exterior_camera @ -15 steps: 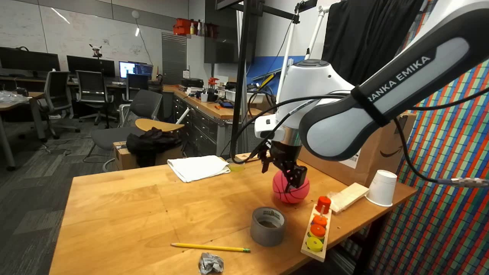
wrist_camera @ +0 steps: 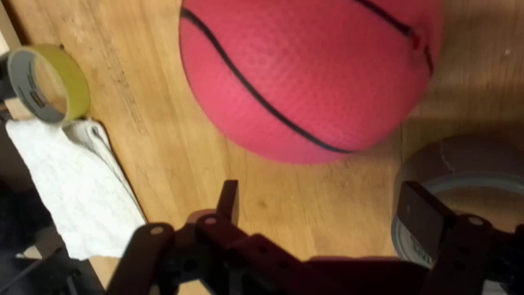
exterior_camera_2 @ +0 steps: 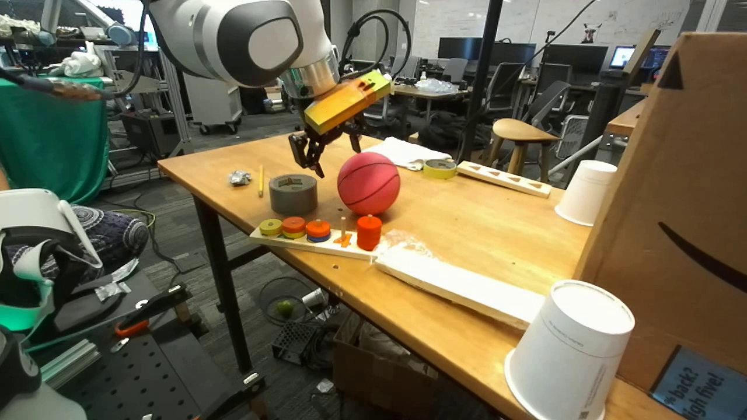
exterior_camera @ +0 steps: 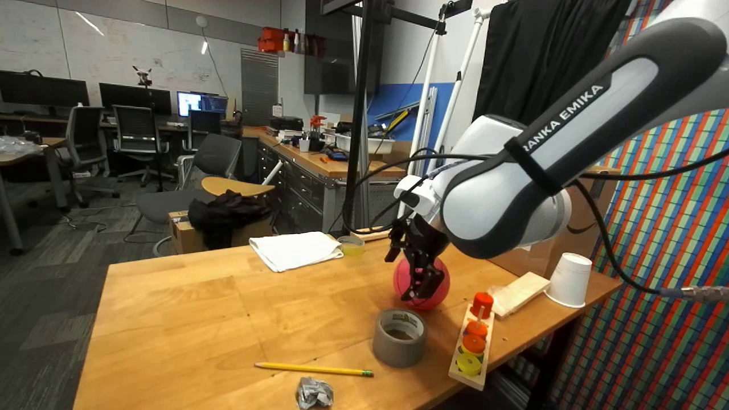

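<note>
A pink ball with black basketball lines [exterior_camera_2: 369, 183] rests on the wooden table between the grey tape roll [exterior_camera_2: 293, 195] and the yellow tape roll [exterior_camera_2: 440, 168]. My gripper is open, its two fingers spread wide with bare tabletop visible between them. In the wrist view the ball [wrist_camera: 304, 73] lies beyond the fingertips, not between them. The right finger overlaps the grey tape roll [wrist_camera: 461, 162] in that view. From exterior view 1, the gripper [exterior_camera: 403, 277] is tilted and hangs in front of the ball [exterior_camera: 437, 287]; whether it touches cannot be told.
A wooden peg board with coloured rings [exterior_camera: 471, 341] and a pale wooden block [exterior_camera: 520, 294] line the near edge. A pencil [exterior_camera: 314, 369], crumpled foil [exterior_camera: 315, 393], white cloth [exterior_camera: 295, 250] and white cup [exterior_camera: 569, 280] stand around. The table's left part is clear.
My gripper has tilted and moved slightly left and downward in exterior view 1. The ball has shifted a little left there too. The tape roll, peg board and cloth have stayed put.
</note>
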